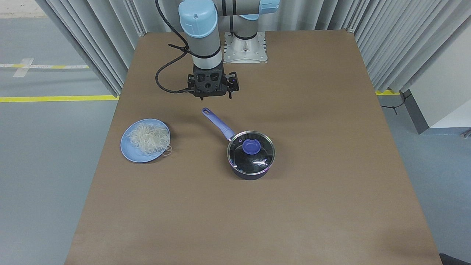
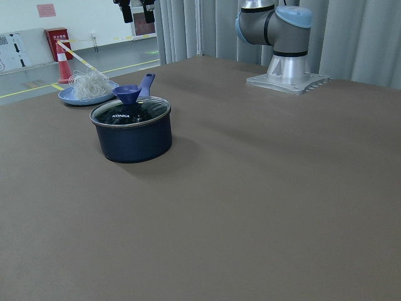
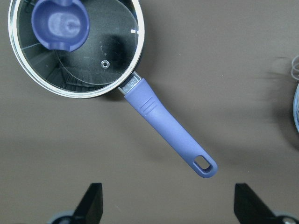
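A dark saucepan (image 2: 133, 141) with a glass lid (image 1: 247, 159), blue knob (image 3: 60, 25) and blue handle (image 3: 166, 123) stands mid-table, handle toward the robot. A blue plate (image 1: 131, 150) of white noodles (image 1: 150, 137) lies left of it in the front view, cut off at the right of the wrist view. My gripper hangs above and behind the pan's handle, fingers wide apart, nothing between them.
The tan table (image 1: 318, 185) is clear to the right of the pan and in the near half. The arm's base plate (image 2: 276, 83) stands at the back edge, with curtains behind it.
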